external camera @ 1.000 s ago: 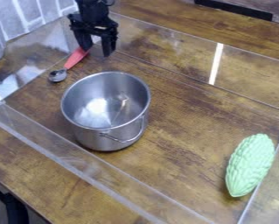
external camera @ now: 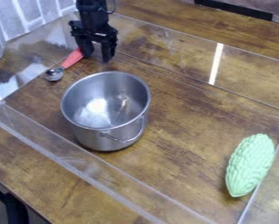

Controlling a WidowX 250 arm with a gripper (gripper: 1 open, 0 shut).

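My black gripper (external camera: pixel 93 51) is at the upper left, over the red handle (external camera: pixel 73 59) of a metal ladle (external camera: pixel 55 73); whether its dark fingers are open or shut is hard to make out. A large empty steel pot (external camera: pixel 107 131) stands in the middle left, in front of the ladle. A pale green, bumpy, elongated vegetable, like a bitter gourd (external camera: pixel 250 164), lies at the lower right.
The wooden table (external camera: pixel 177 122) is clear across its middle and upper right. Clear panels or strips border it on the left and right, and a dark edge runs along the top right.
My gripper has shifted slightly, and the ladle has moved a little toward the left. The pot and the green vegetable are unchanged.
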